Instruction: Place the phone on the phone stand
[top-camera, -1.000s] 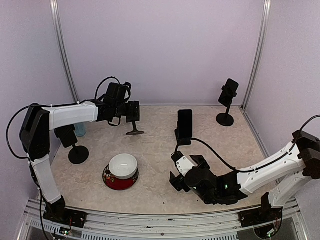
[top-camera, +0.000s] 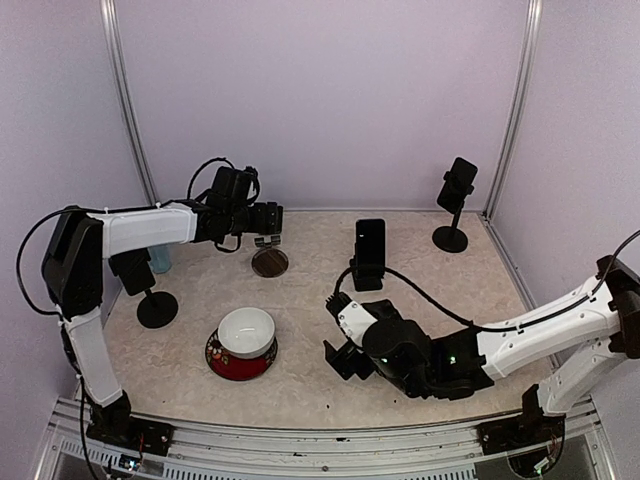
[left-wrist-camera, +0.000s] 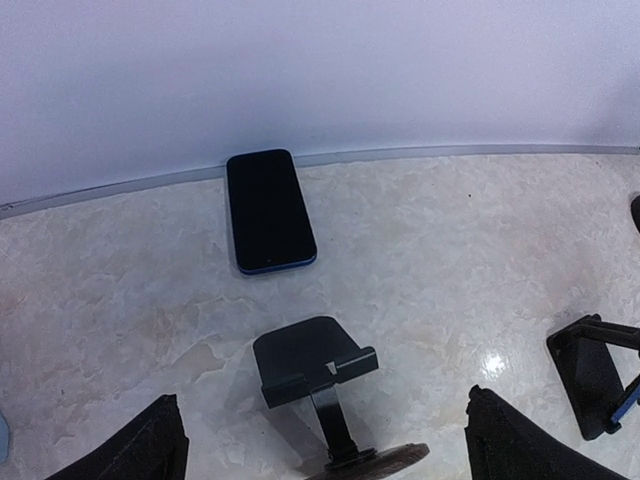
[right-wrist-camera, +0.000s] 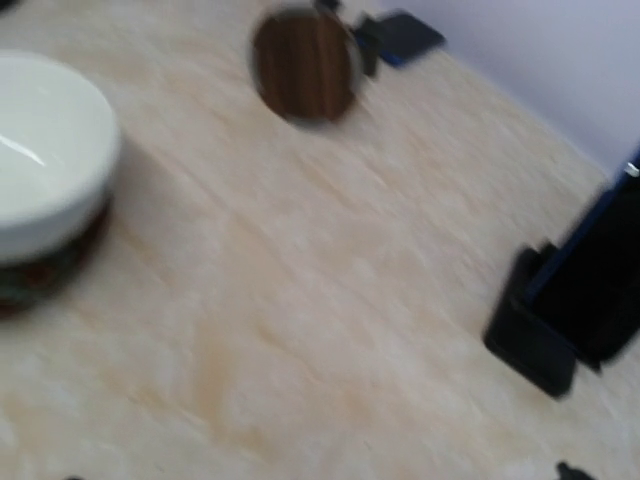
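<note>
A black phone with a blue edge (left-wrist-camera: 270, 210) lies flat at the back in the left wrist view. In front of it, a black stand with a wooden round base (left-wrist-camera: 308, 355) is empty, below my left gripper (top-camera: 265, 218), whose fingers are open with nothing between them. Another phone (top-camera: 370, 243) stands upright on a stand at the centre; in the right wrist view that phone (right-wrist-camera: 600, 265) is at the right. My right gripper (top-camera: 340, 330) hangs over the front centre, its fingers mostly out of its wrist view, open.
A white bowl (top-camera: 247, 326) on a red plate (top-camera: 235, 369) sits left of centre. Other black stands stand at far left (top-camera: 157, 310) and back right (top-camera: 450, 238). The front middle is mostly clear.
My right arm has moved slightly left and toward the front. My left arm has shifted a little; the round-based stand beneath it shows more of its wooden disc.
</note>
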